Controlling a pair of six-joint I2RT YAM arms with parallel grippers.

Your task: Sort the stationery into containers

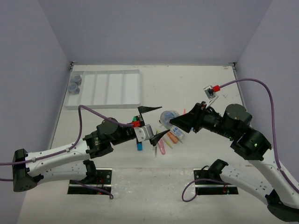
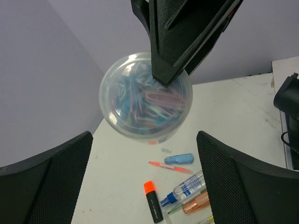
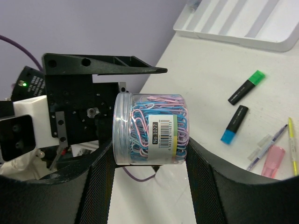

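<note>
A clear round jar of pink and blue paper clips (image 3: 161, 109) hangs in the air between the two arms, its label facing the right wrist camera. My right gripper (image 1: 177, 122) is shut on this jar, one finger on either side. My left gripper (image 1: 165, 120) stands wide open, its fingers (image 2: 51, 186) spread and apart from the jar. Below lie a green highlighter (image 3: 246, 88), a blue highlighter (image 3: 235, 125), an orange highlighter (image 2: 153, 202), a glue bottle (image 2: 186, 187), a pink item (image 3: 273, 162) and a yellow pencil (image 3: 293, 145).
At the back left sits a white tray (image 1: 105, 102) with long compartments; small round cups (image 1: 73, 88) stand in its left end. A blue item (image 2: 180, 158) and an orange pen (image 2: 170, 167) also lie loose. Bare table extends along the back right.
</note>
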